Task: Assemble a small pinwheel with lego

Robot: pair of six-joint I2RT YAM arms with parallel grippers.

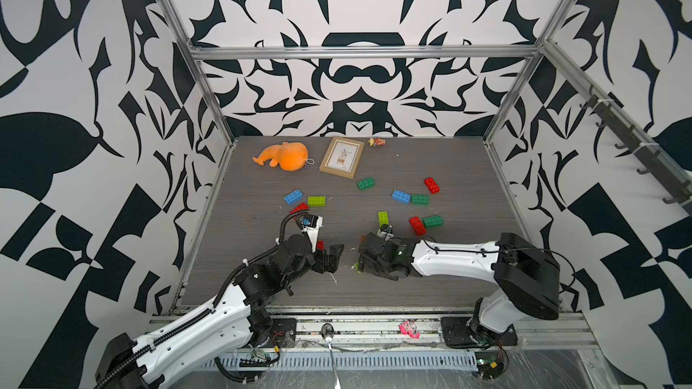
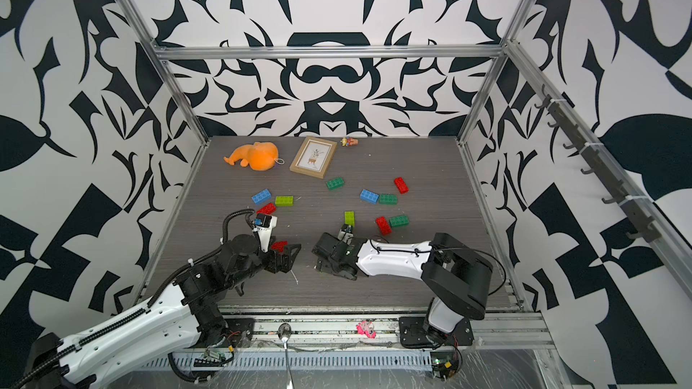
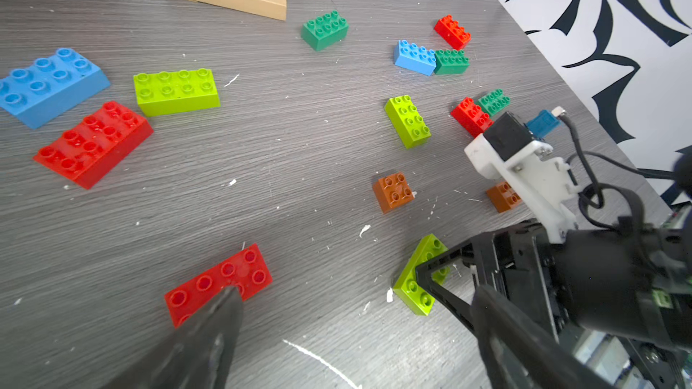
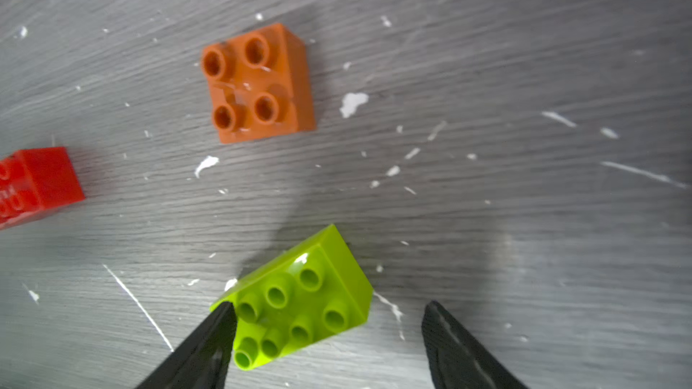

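Note:
A lime brick (image 4: 302, 306) lies on the table at the front centre, with my right gripper low over it, fingers apart on either side, not visibly gripping it. An orange 2x2 brick (image 4: 259, 86) lies just beyond. My left gripper hovers open with nothing between its fingers, in front and right of a red brick (image 3: 216, 281). More loose bricks lie around: a second red (image 3: 93, 144), a blue (image 3: 50, 86), another lime (image 3: 176, 92) and a second orange (image 3: 502, 196).
An orange plush toy (image 1: 288, 156), a wooden picture frame (image 1: 341, 157) and a small figure stand along the back. Several green, red and blue bricks are scattered at the centre and right. The left front of the table is mostly clear.

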